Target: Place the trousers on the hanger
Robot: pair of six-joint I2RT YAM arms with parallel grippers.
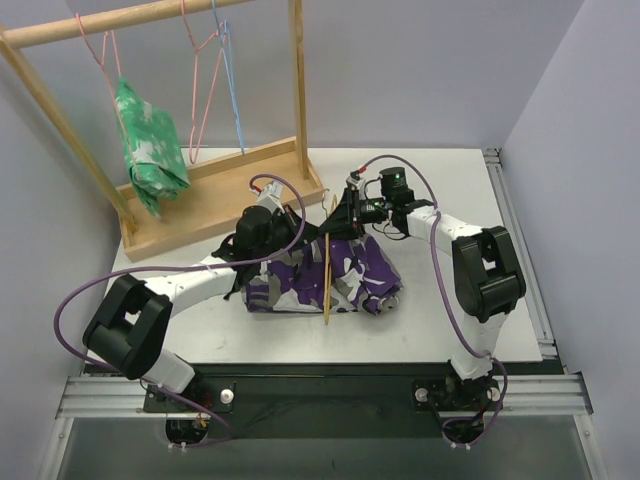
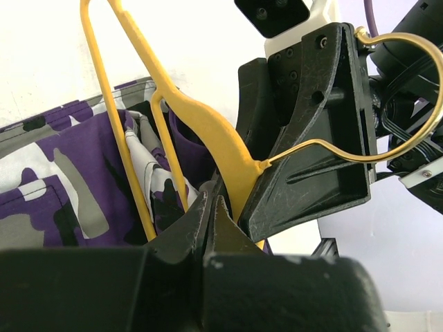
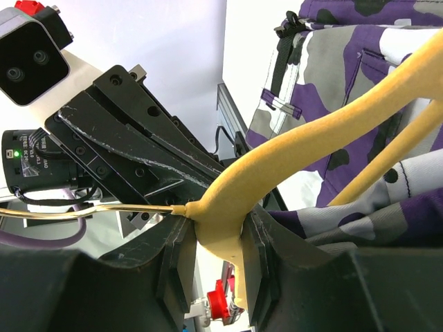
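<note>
The trousers (image 1: pixel 365 268), in purple, white, grey and black camouflage, lie bunched across the middle of the white table. A yellow hanger (image 1: pixel 327 285) appears nearly edge-on above them. My right gripper is shut on the hanger's neck, just below its thin hook, as the right wrist view shows. Trouser cloth (image 3: pixel 346 83) lies behind the hanger's bars there. My left gripper is shut close beside the hanger (image 2: pixel 208 128), with nothing visible between its fingers. Both grippers nearly meet over the trousers, hiding part of the cloth.
At the back left stands a wooden rack (image 1: pixel 225 190) with pink hangers and a blue hanger (image 1: pixel 232 90) on its rail. A green and white garment (image 1: pixel 155 150) hangs there. Bare table (image 1: pixel 440 320) shows at the front right.
</note>
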